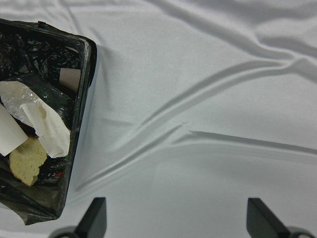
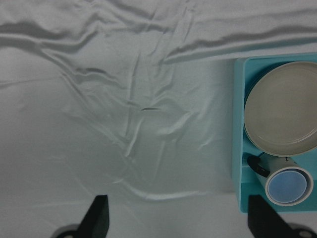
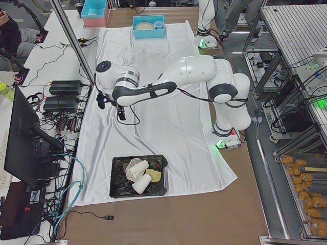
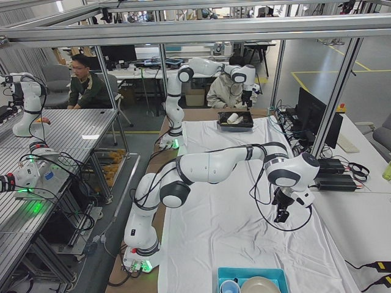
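Observation:
In the camera left view, my left gripper [image 3: 111,106] is raised above the cloth beyond a black-lined tray [image 3: 117,176], which holds wrappers, paper and yellow food scraps [image 1: 27,161]. The left wrist view shows its fingers apart and empty, with the tray to their left. My right gripper [image 4: 282,207] hangs over the cloth near a light-blue bin [image 4: 250,272], open and empty in the right wrist view. That bin holds a beige plate [image 2: 281,109] and a mug [image 2: 286,183] with a dark handle.
The white cloth [image 3: 143,56] is mostly bare between the two containers. A monitor [image 3: 23,143], black boxes and cables line one side. Metal frame posts rise beside the table, and a person sits beyond it.

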